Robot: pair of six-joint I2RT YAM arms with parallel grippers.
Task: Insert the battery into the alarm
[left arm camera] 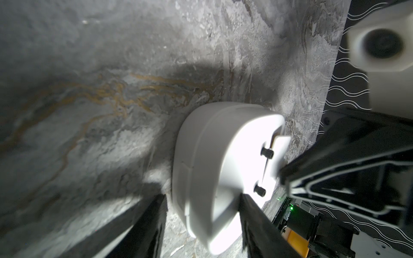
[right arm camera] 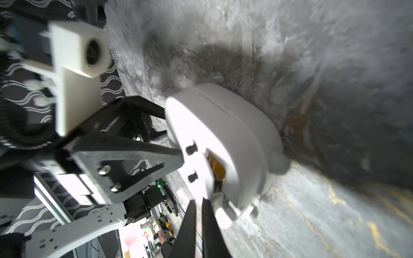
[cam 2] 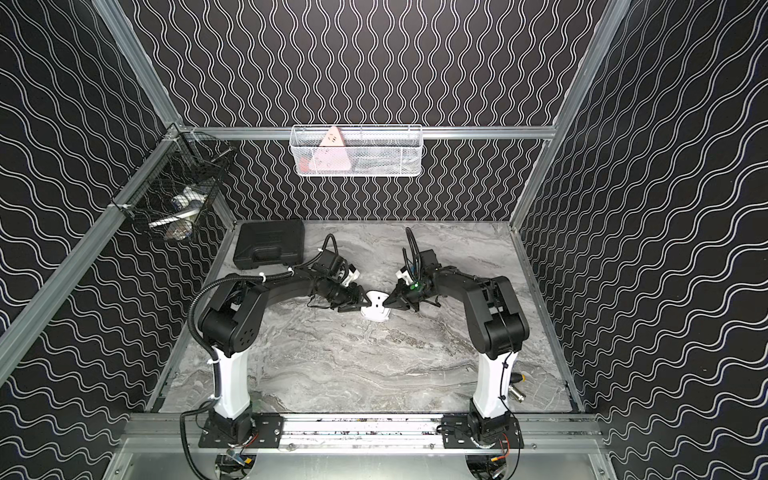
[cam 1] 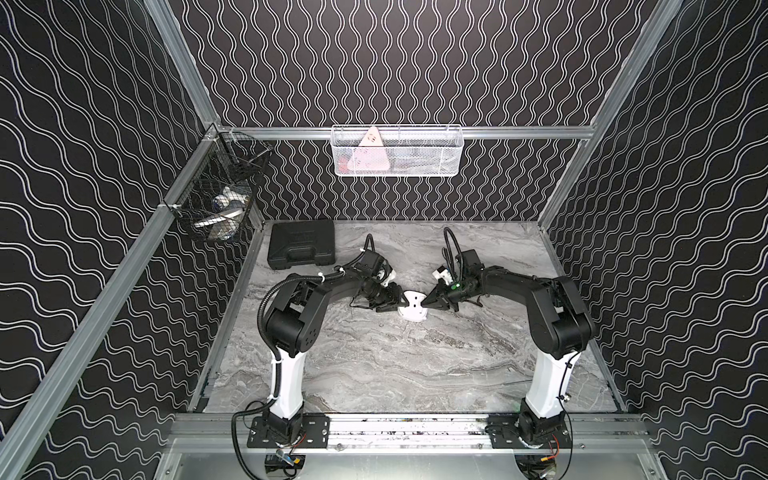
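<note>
The white, rounded alarm [cam 1: 413, 310] rests on the table between my grippers, its hollow side with two black pegs showing in both wrist views. Inside its slot, the right wrist view shows an orange-and-dark piece, apparently the battery [right arm camera: 218, 168], partly hidden by the white rim. My left gripper stands part open with the alarm's wall between its spread fingers; a small gap shows beside one finger [left arm camera: 148, 228]. Close by the alarm's slotted side is my right gripper, fingers slightly apart and nothing visible held.
A black case [cam 1: 301, 244] lies at the back left. White [cam 1: 397, 152] and black [cam 1: 224, 188] mesh baskets hang on the frame. An orange-and-metal tool [cam 2: 517, 387] lies by the right arm's base. The front middle of the table is clear.
</note>
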